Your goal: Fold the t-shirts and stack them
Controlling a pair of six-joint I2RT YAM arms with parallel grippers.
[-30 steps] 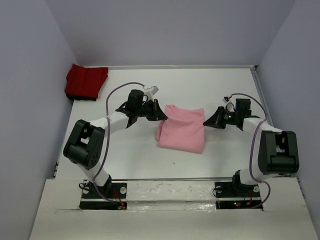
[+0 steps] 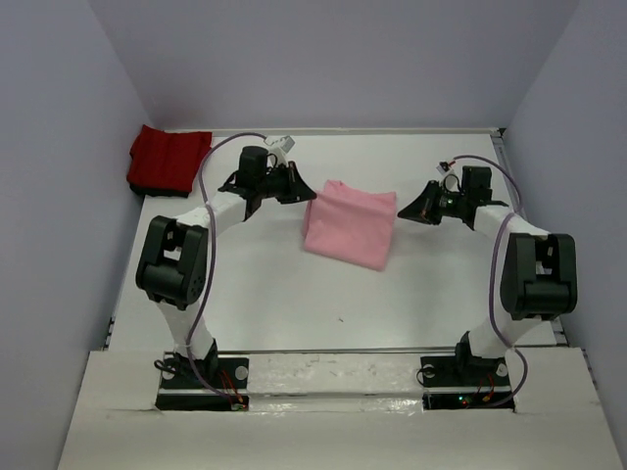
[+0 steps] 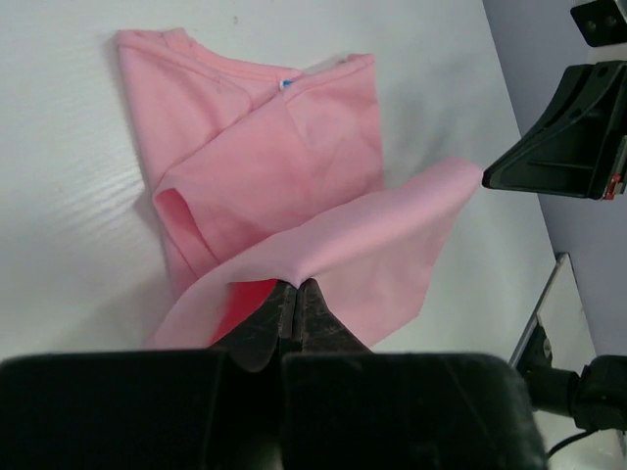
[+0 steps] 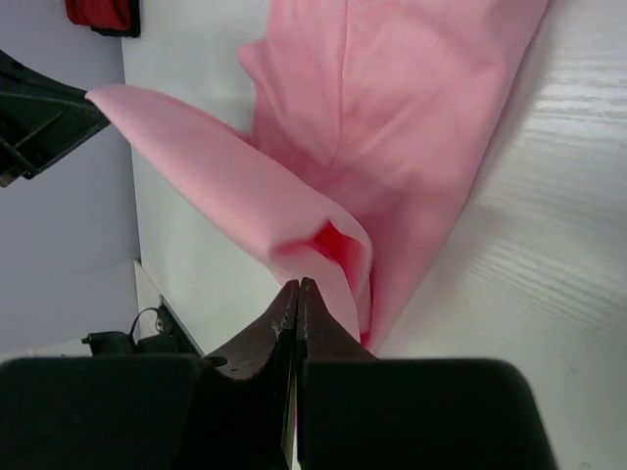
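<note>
A pink T-shirt lies at mid-table, its upper layer raised in a fold between the two grippers. My left gripper is shut on the pink cloth at the shirt's left end; in the left wrist view the cloth runs from its fingertips toward the other gripper. My right gripper is shut at the right end, where the cloth meets its tips in the right wrist view.
A stack of red cloth lies at the table's back left corner. The white table is bare around the pink shirt, with walls at the sides and back.
</note>
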